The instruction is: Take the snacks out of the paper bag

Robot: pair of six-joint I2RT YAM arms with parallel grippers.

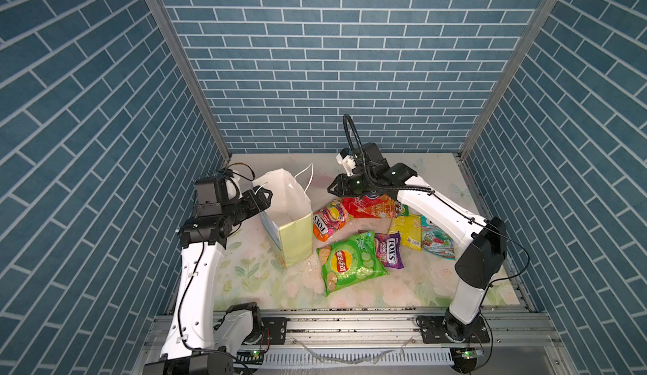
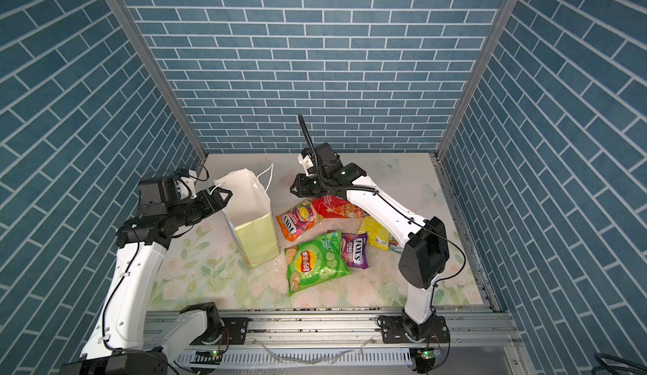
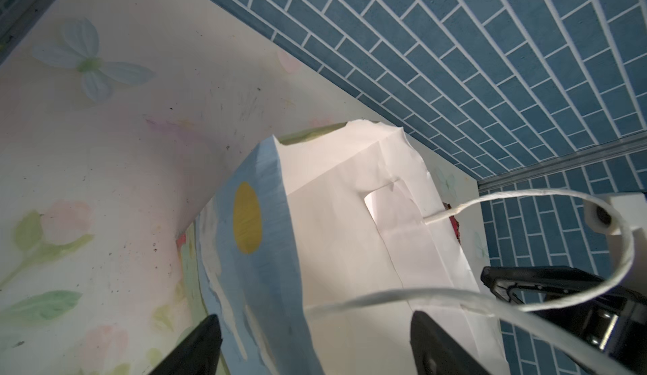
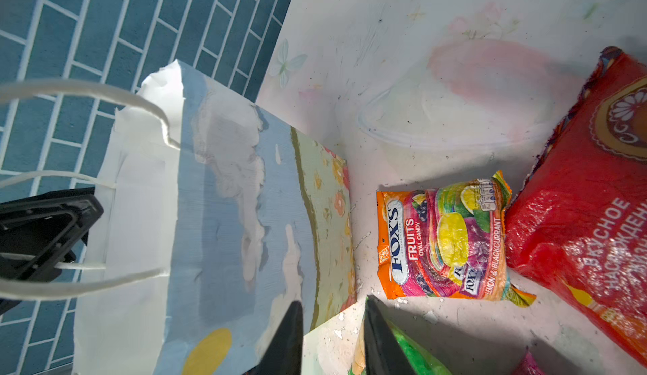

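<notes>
The paper bag [image 1: 296, 243] stands upright, left of the table's middle, its top open with white walls inside; its bottom is hidden. My left gripper is open at the bag's left rim, fingers apart with the rim in view between them; whether they touch it is unclear. Right of the bag, my right gripper hangs above the table, its fingers partly apart and nothing between them. Snacks lie outside: an orange Fox's packet [image 4: 441, 240], a green Lay's bag [image 1: 351, 261], a purple Fox's packet [image 1: 389, 250] and a red bag [image 4: 593, 199].
A yellow packet [image 1: 406, 232] and a teal packet [image 1: 436, 240] lie on the right, partly under the right arm. White string handles [image 3: 525, 196] loop up from the bag's rim. Brick-patterned walls enclose the table. Its front left corner is clear.
</notes>
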